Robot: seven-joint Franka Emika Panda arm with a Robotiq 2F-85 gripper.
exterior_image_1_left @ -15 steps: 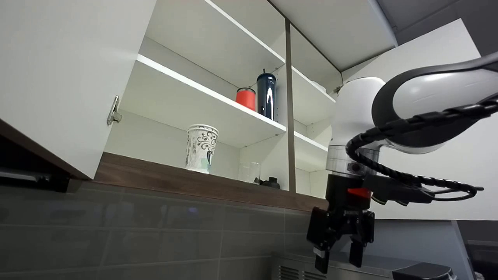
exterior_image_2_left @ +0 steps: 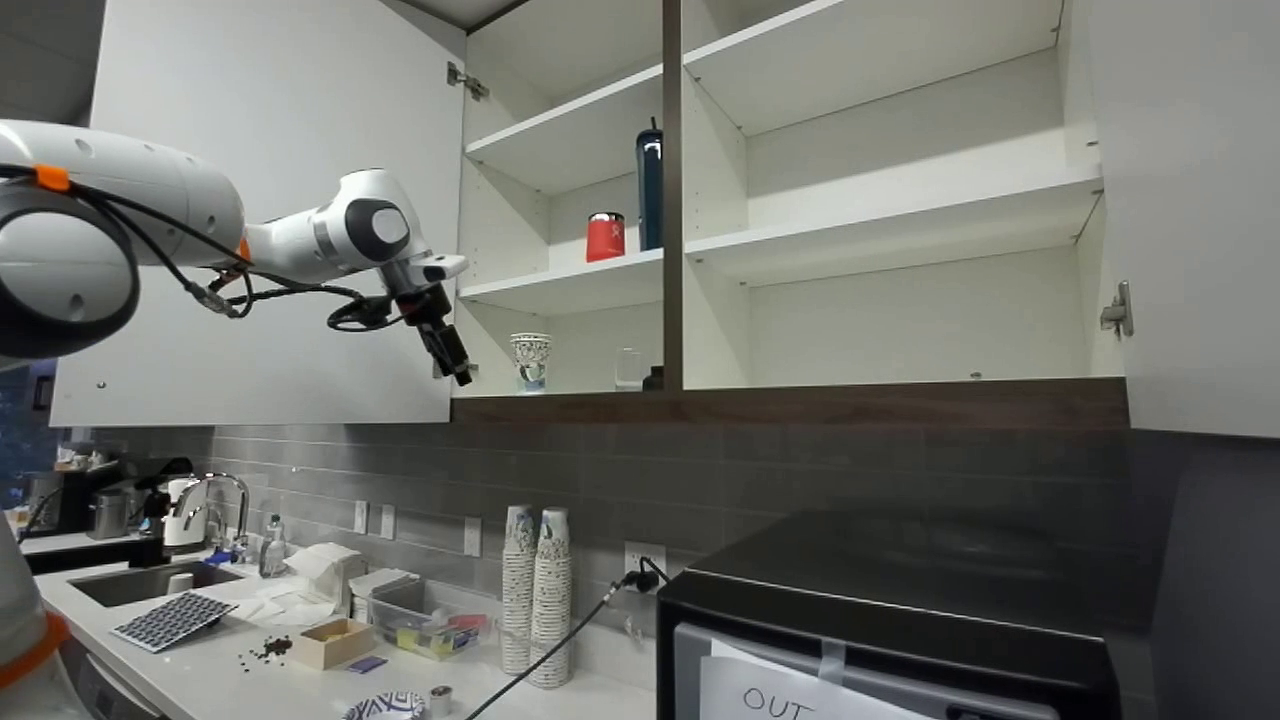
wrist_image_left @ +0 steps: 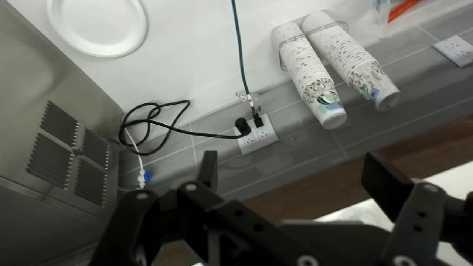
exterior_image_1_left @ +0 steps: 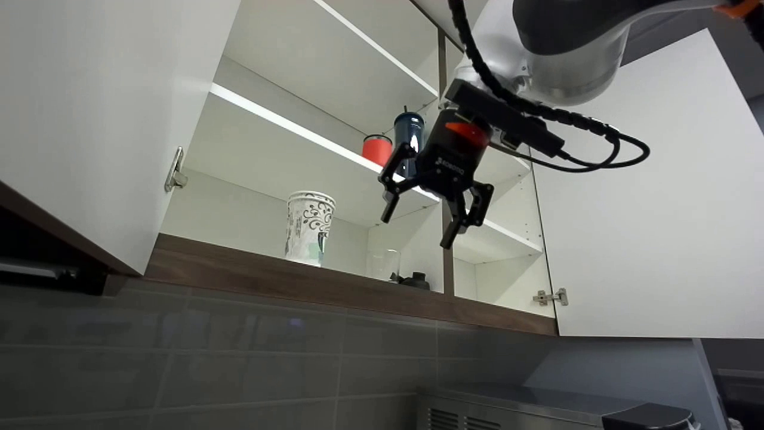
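Note:
My gripper [exterior_image_1_left: 417, 230] hangs open in front of the open cabinet, its fingers wide apart with nothing between them. In exterior view 2 the gripper [exterior_image_2_left: 463, 379] is left of a patterned paper cup [exterior_image_2_left: 530, 362], near the cabinet's lower edge. That paper cup [exterior_image_1_left: 309, 228] stands upright on the bottom shelf, apart from my fingers. A red tumbler [exterior_image_1_left: 376, 150] and a tall dark blue tumbler [exterior_image_1_left: 409, 137] stand on the shelf above; my gripper partly covers the blue one in exterior view 1. In the wrist view both finger pads [wrist_image_left: 207, 172] show, with counter and wall beyond.
A clear glass [exterior_image_2_left: 627, 368] and a small black object [exterior_image_1_left: 415, 280] are on the bottom shelf. The wooden cabinet edge [exterior_image_1_left: 286, 283] and a divider [exterior_image_2_left: 672, 192] bound the bay. Open doors [exterior_image_2_left: 276, 180] flank it. Two cup stacks [exterior_image_2_left: 534, 600] stand on the counter. The right-hand shelves look empty.
In exterior view 1 my arm has risen and moved left, bringing the gripper from below the cabinet edge to shelf level, and it has tilted. The cup and tumblers have not moved.

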